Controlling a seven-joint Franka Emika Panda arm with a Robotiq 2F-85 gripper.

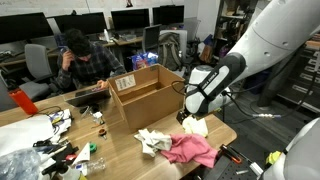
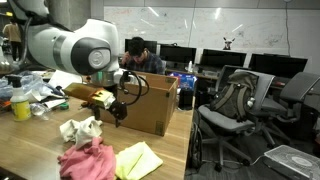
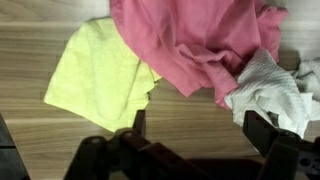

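Three cloths lie on the wooden table: a pale yellow one, a crumpled pink one and a bunched white one. My gripper hangs above them, its fingers wide apart with only bare wood between them in the wrist view. In exterior view 2 the gripper is over the table, in front of the box and behind the cloths. A brown cardboard box stands open behind the cloths; its inner floor is hidden.
Tools and small parts clutter the table's left side, and a spray bottle stands there. Behind the table sits a person. Bare wood shows left of the white cloth.
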